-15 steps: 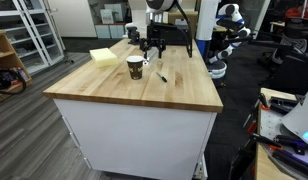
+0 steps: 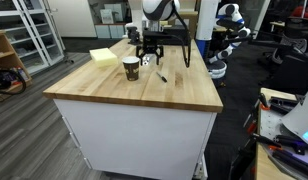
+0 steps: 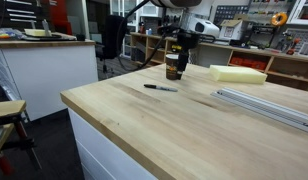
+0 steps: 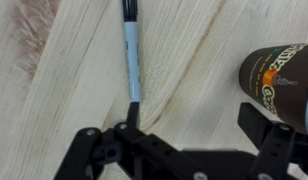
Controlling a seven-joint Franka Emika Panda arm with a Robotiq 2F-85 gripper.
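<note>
A dark mug with an orange logo [image 4: 279, 80] stands at the right edge of the wrist view, partly cut off; it is upright on the worktop in exterior view 2 [image 3: 174, 68]. A marker with a black cap and grey barrel [image 4: 132, 55] lies flat on the wood, its grey end toward my gripper. Above the table my gripper is open, with nothing between its fingers. The right fingertip is close to the mug's side; whether they touch, I cannot tell. In exterior view 1 the gripper [image 2: 149, 52] hovers just behind the mug [image 2: 131, 69].
A pale yellow block [image 3: 237, 75] lies beyond the mug. Metal rails [image 3: 262, 104] rest on the worktop to its right in exterior view 2. The front part of the wooden top [image 3: 174, 135] is bare.
In exterior view 1, my gripper has come down and to the left, nearer the mug. The mug appears very slightly farther left than a second ago.
</note>
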